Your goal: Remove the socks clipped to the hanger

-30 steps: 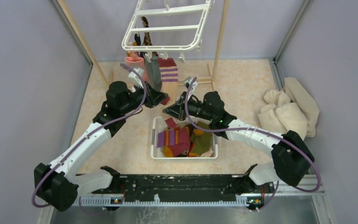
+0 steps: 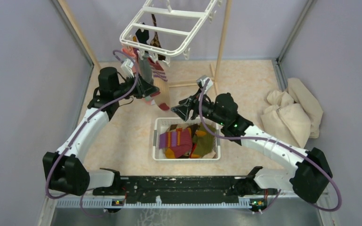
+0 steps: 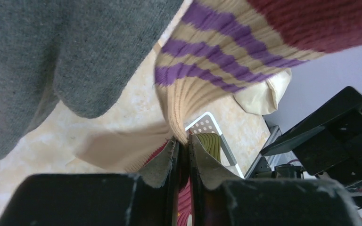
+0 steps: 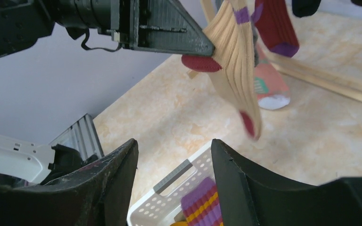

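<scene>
A striped sock in tan, purple and dark red (image 3: 221,52) hangs from the front edge of the white clip hanger (image 2: 160,49). My left gripper (image 2: 155,92) is shut on this sock, and a pinched fold runs down between its fingers. The sock's tan lower part (image 4: 235,70) and dark red end dangle free beyond the grip. To the right of the sock in the top view, my right gripper (image 2: 178,112) stands open, with nothing between its fingers. Grey socks (image 3: 99,52) hang beside the striped one.
Below the hanger, a white basket (image 2: 157,154) holds several socks, among them a purple and orange striped one (image 2: 175,139). More dark socks (image 2: 142,36) hang farther back. Beige cushions (image 2: 294,113) lie at the far right; the floor between is clear.
The left gripper has moved left and back with the sock, and the hanger has tilted that way. My right gripper has opened, let go of the sock's lower part and drawn right.
</scene>
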